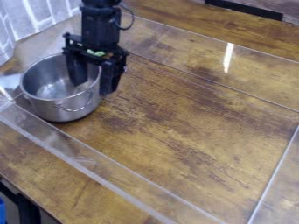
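Note:
A large steel pot (52, 101) sits on the wooden table at the left of the camera view. My black gripper (96, 77) reaches down from the top at the pot's right rim, with one dark part over the inside of the pot and another just outside it. Whether the fingers are gripping the rim is unclear.
A pale cloth (17, 26) and clear plastic lie at the upper left behind the pot. The wooden tabletop (198, 131) is bare across the middle and right, with clear strips along its edges.

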